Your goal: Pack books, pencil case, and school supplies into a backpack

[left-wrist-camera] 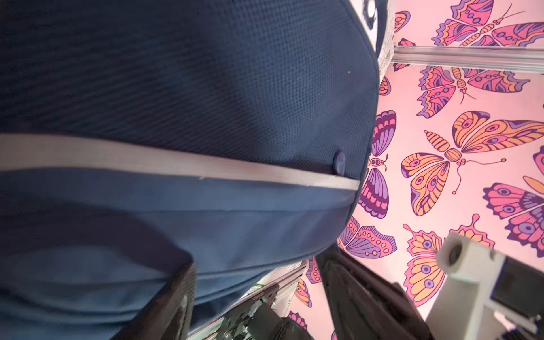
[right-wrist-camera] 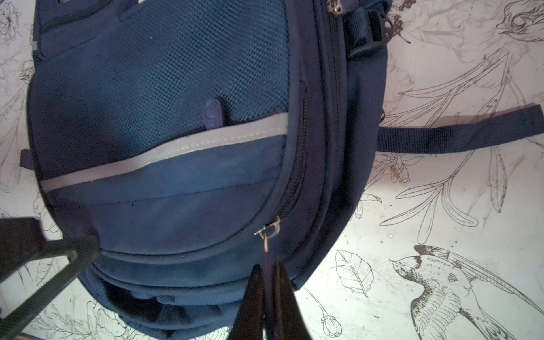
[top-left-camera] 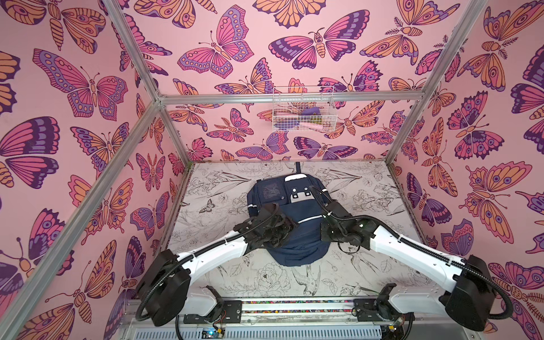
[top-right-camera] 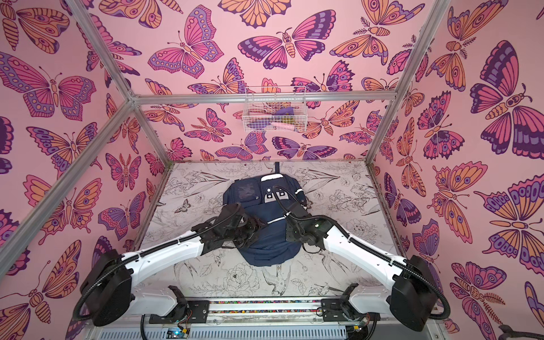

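The navy backpack (top-left-camera: 297,238) lies on its back on the table, front pocket and pale reflective stripe upward. Beside its right edge, my right gripper is shut on the dark pull tab (right-wrist-camera: 267,257) hanging from a metal zipper slider (right-wrist-camera: 271,228) of the front pocket. The zipper behind that slider is parted, up the pocket's right side. My left gripper hovers over the lower front of the pack, its fingers apart and nothing visible between them. Part of the left gripper's dark fingers (right-wrist-camera: 73,255) shows at the left edge of the right wrist view. No books or pencil case lie on the table.
On the back wall hangs a white wire basket (top-left-camera: 305,121) holding purple and pink items, too small to identify. A loose strap (right-wrist-camera: 459,138) stretches from the pack's side across the table. Table left and right of the pack is otherwise clear.
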